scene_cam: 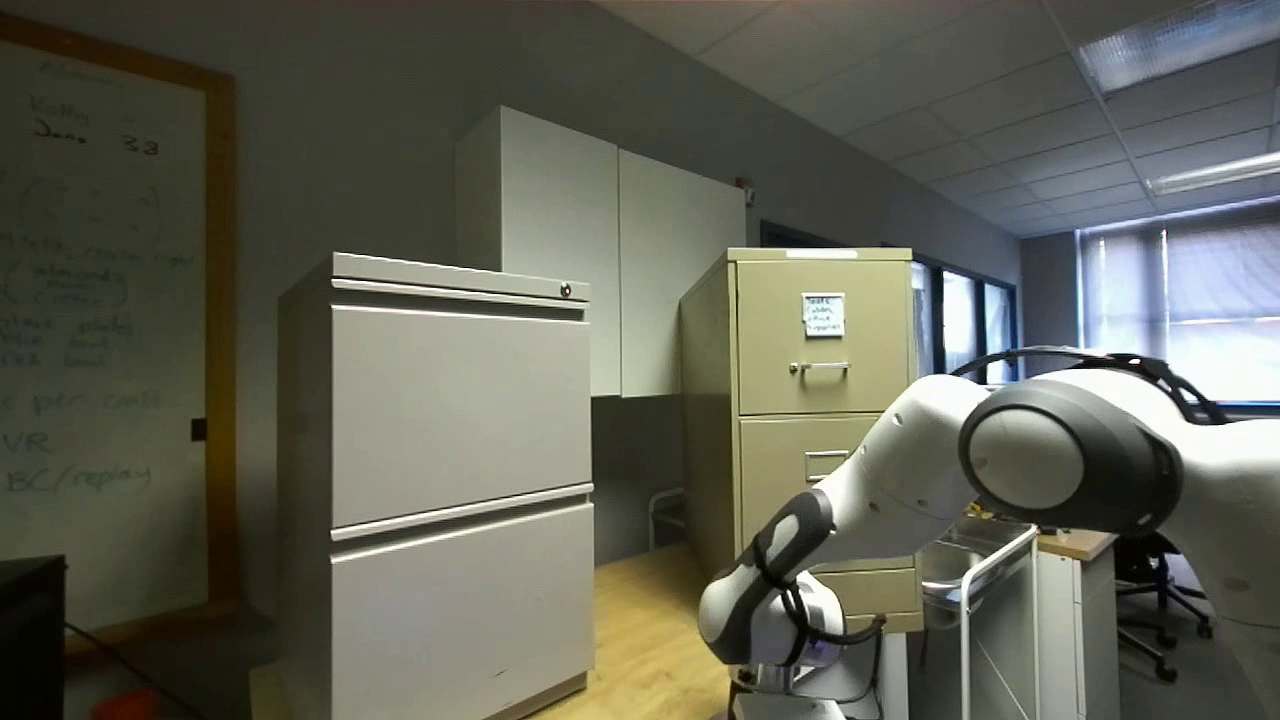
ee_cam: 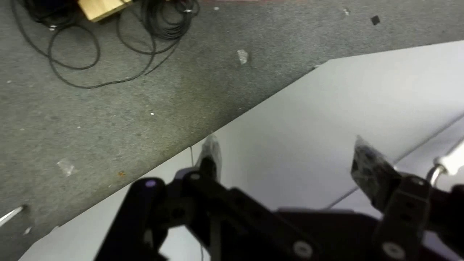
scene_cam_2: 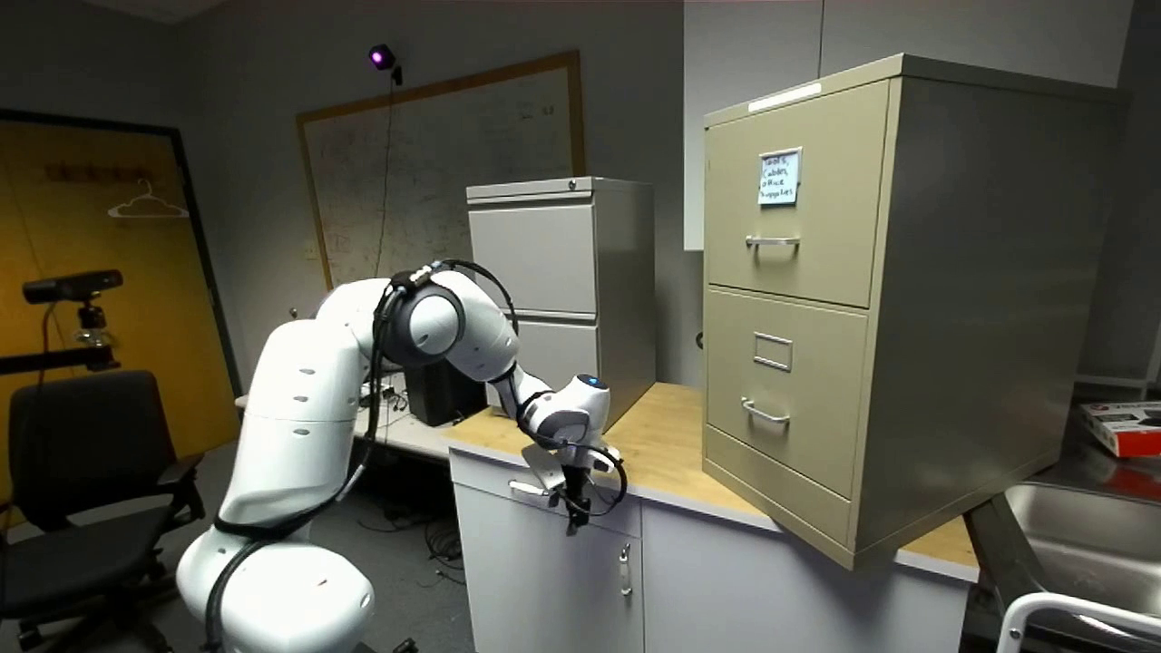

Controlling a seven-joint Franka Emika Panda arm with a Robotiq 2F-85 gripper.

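Note:
My gripper is open in the wrist view, its fingers (ee_cam: 211,152) wide apart with nothing between them. It points down past the front of the white base cabinet (ee_cam: 278,169). In exterior view 2 the gripper (scene_cam_2: 577,517) hangs in front of the counter's edge, near the drawer handle (scene_cam_2: 529,489) and left of the door handle (scene_cam_2: 626,570). A grey filing cabinet (scene_cam_2: 533,256) and a beige filing cabinet (scene_cam_2: 789,272) stand on the counter, all their drawers closed. In exterior view 1 the fingertips are not clearly visible.
Bare wooden counter (scene_cam_2: 658,430) lies between the two filing cabinets. A sink (scene_cam_2: 1088,544) is at the right. Loose black cables (ee_cam: 167,26) lie on the grey floor (ee_cam: 130,121). An office chair (scene_cam_2: 87,468) stands left of the arm.

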